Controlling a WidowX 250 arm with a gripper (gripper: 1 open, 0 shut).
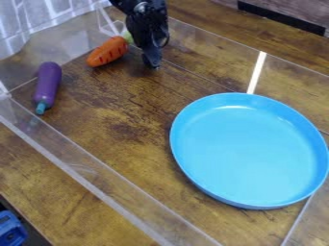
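An orange carrot-like object lies at the upper left, with some green behind it. Beside it, just to the right, is my dark gripper at the top of the view, its fingers pointing down near the table; whether they are open or shut I cannot tell. A purple eggplant-like object lies farther left. A large blue plate rests at the right.
The wooden table is clear in the middle and toward the lower left. A blue item is partly visible at the lower-left corner. A white strip runs near the upper right.
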